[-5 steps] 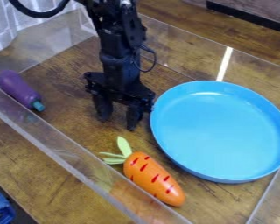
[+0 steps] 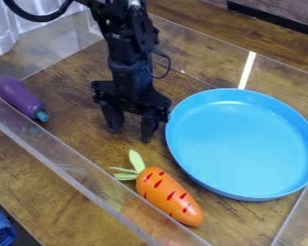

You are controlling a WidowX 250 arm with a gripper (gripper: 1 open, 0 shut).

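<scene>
The black robot arm reaches down from the top centre, its gripper (image 2: 131, 117) low over the wooden tabletop, just left of the blue plate's rim; its fingers are dark and hard to read. A toy carrot (image 2: 169, 197), orange with green leaves, lies below it at the bottom centre. A purple toy eggplant (image 2: 20, 96) lies at the left edge. The blue plate (image 2: 241, 146) takes up the right side.
Clear plastic walls edge the workspace (image 2: 80, 67) along the left and bottom. Bare wood shows left of the gripper and behind it. A blue object (image 2: 0, 229) sits outside the wall at the lower left.
</scene>
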